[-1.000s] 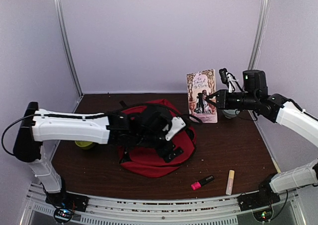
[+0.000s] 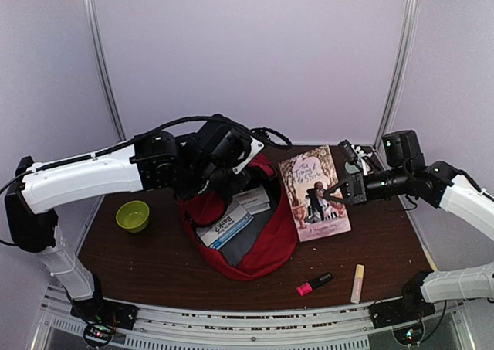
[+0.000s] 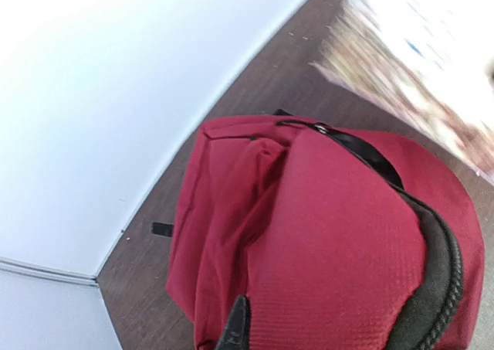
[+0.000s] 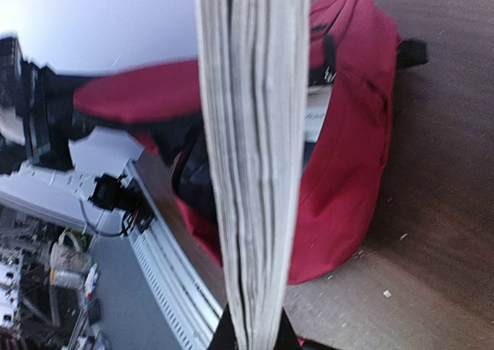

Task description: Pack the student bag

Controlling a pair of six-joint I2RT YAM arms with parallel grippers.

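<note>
The red student bag (image 2: 270,249) lies in the middle of the table, its mouth showing. My left gripper is shut on the bag's front flap (image 3: 340,242), holding it lifted and folded back; in the left wrist view the flap hides most of the fingers. Inside the bag, a white and blue packet (image 2: 225,226) and a whitish packet (image 2: 252,199) lie on the grey lining. A pink-covered book (image 2: 307,172) is in my right gripper (image 2: 326,192), shut on its edge, to the right of the bag. From the right wrist, the book (image 4: 255,134) shows its page edges.
A green bowl (image 2: 133,215) stands left of the bag. Toward the front right lie a black and pink marker (image 2: 315,283) and a pale yellow-capped stick (image 2: 357,283). Bare table (image 2: 386,242) shows right of the bag.
The left gripper has closed on the flap and pulled it up and leftward, uncovering the bag's inside. The book has come lower and tilted, nearer the bag.
</note>
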